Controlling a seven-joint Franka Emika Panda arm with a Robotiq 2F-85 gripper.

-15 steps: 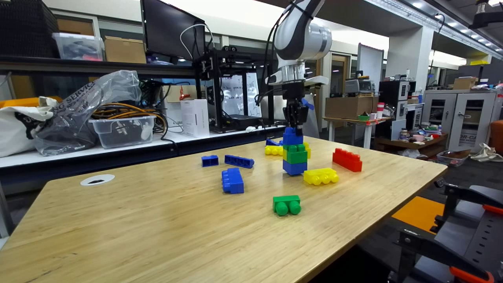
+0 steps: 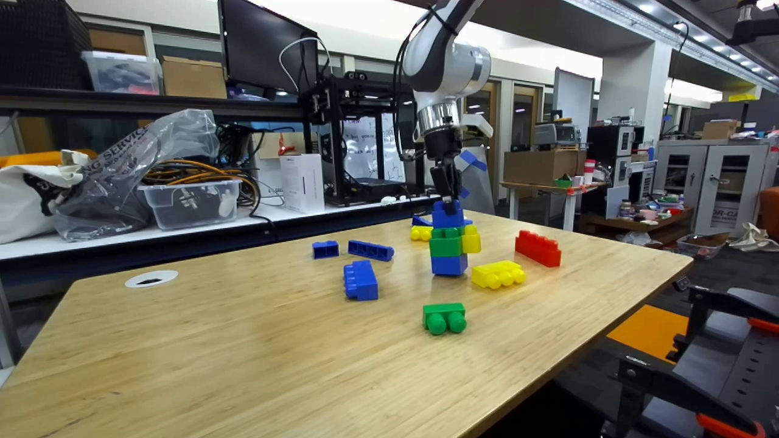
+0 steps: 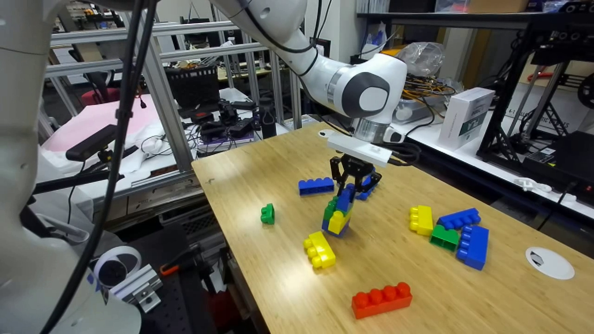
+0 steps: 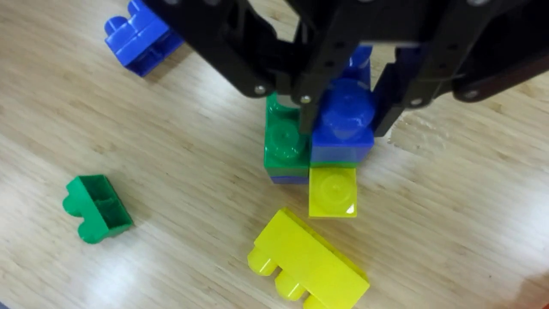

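Note:
A stack of toy blocks stands near the middle of the table. Its top is a blue block (image 4: 343,128), with a green block (image 2: 445,245) and a yellow block (image 4: 333,193) side by side beneath it, and a lower blue block (image 2: 449,266) at the bottom. My gripper is shut on the top blue block, one finger on each side of its stud. In exterior view 2 the gripper comes down over the stack from above. Part of the top block is hidden behind the fingers in the wrist view.
Close to the stack lies a loose yellow block (image 3: 319,250). A red block (image 3: 382,300), a small green block (image 3: 267,214) and a blue block (image 3: 316,186) lie farther out. Several more blocks cluster around a green one (image 3: 444,237). The table's front left is bare in exterior view 1.
In exterior view 1 the gripper and the stack have shifted slightly left and turned, bringing more of the yellow block into sight. The loose blocks have stayed put.

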